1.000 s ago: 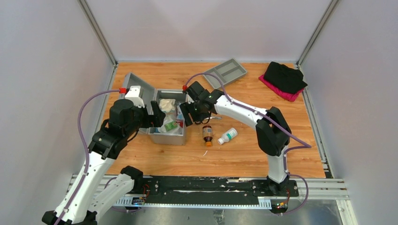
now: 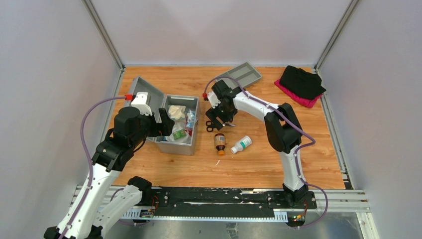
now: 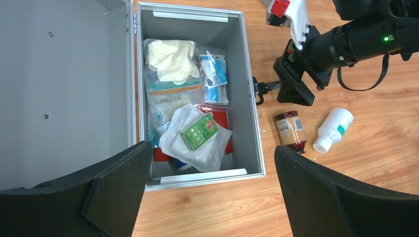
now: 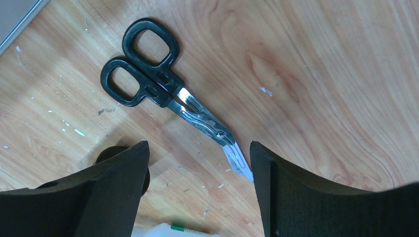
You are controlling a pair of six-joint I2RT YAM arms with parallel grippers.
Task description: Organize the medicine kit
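Observation:
The grey medicine box (image 3: 249, 98) stands with its lid (image 3: 64, 74) swung open to the left. Inside lie bagged gloves (image 3: 172, 59), blue-and-white packets (image 3: 214, 74) and a green packet (image 3: 200, 131) on white wrapping. Above the box my left gripper is open and empty. My right gripper hangs open over the black-handled scissors (image 4: 197, 116), whose blades point toward its right finger. On the wood in front of it are a brown bottle (image 2: 220, 143) and a white bottle (image 2: 242, 144) lying on its side.
A grey divided tray (image 2: 251, 77) lies at the back, partly hidden by the right arm. Folded black cloth (image 2: 300, 80) rests on pink cloth (image 2: 312, 103) at the back right. The right and front of the table (image 2: 283, 164) are clear.
From beside the box my right gripper has moved right, over the scissors. The left arm and the objects have kept their places.

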